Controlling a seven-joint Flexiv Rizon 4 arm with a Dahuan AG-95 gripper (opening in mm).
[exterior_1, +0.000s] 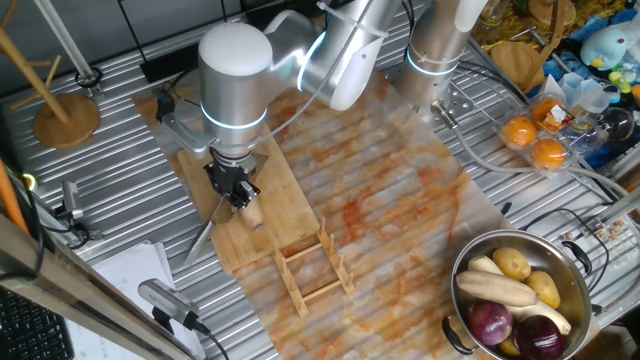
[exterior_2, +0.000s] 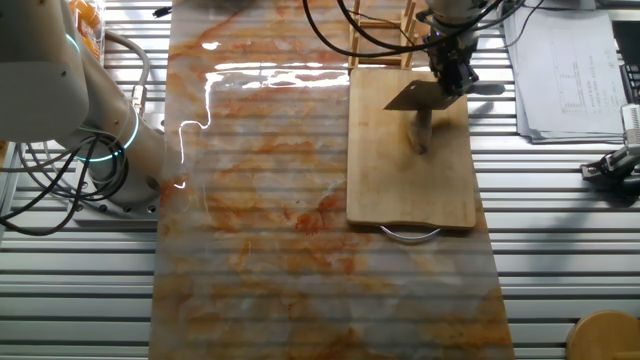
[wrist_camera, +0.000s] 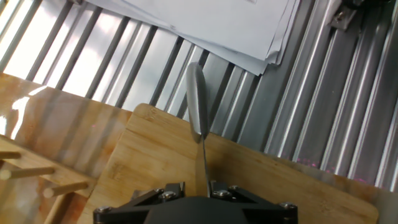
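Note:
My gripper (exterior_1: 238, 192) is shut on a knife with a broad metal blade (exterior_2: 421, 96). Out past the edge of the wooden cutting board (exterior_2: 400, 190), the knife's grey handle (wrist_camera: 196, 102) points away from the fingers in the wrist view. A pale, elongated vegetable (exterior_2: 420, 132) lies on the board right by the blade; whether the two touch, I cannot tell. From exterior view 1, that same vegetable (exterior_1: 253, 214) shows just beside the fingers, partly covered by them. Most of the blade is hidden there by the arm.
A wooden rack (exterior_1: 312, 275) with pegs stands against the board's end. At the right, a steel pot (exterior_1: 462, 262) holds potatoes, purple onions and long pale vegetables. Papers (wrist_camera: 249, 31) lie beyond the knife handle. The middle of the marbled mat (exterior_2: 270, 200) is clear.

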